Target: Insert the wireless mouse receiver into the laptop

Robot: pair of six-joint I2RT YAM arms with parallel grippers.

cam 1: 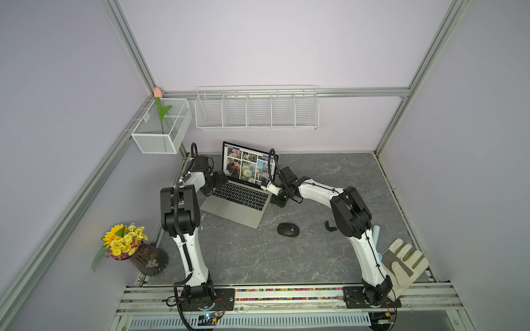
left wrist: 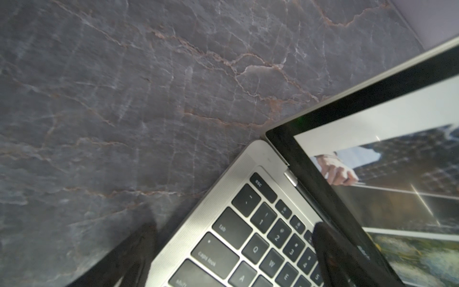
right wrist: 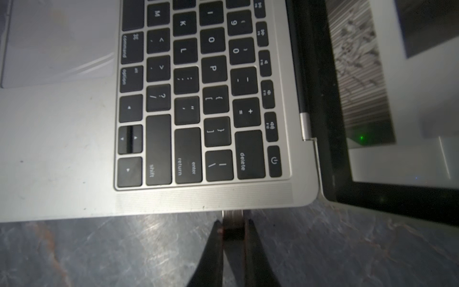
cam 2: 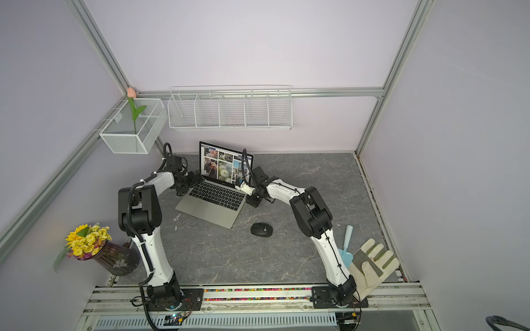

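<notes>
An open laptop sits at the back of the table, screen lit. My right gripper is shut on a small metallic piece, likely the receiver, at the laptop's right side edge beside the keyboard; how far it is inside the port is hidden. My left gripper stands open over the laptop's back left corner, its dark fingers either side of the keyboard's edge, nothing seen between them. A black mouse lies on the table in front of the laptop, to the right.
A vase of flowers stands at the front left; a glove and pale blue tool lie at the front right. Wire baskets hang on the walls. The back right of the table is clear.
</notes>
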